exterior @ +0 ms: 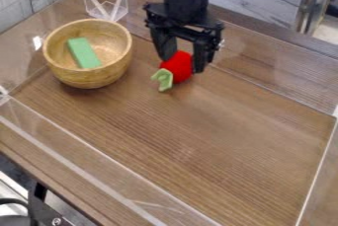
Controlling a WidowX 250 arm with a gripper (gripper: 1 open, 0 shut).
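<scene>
My black gripper is over the back middle of the wooden table, open, its fingers around or just above a red object with a pale green top; whether they touch it I cannot tell. A wooden bowl at the left holds a green block.
A clear plastic V-shaped piece stands behind the bowl near the wall. The front and right of the table are clear. A shelf edge shows at the top right.
</scene>
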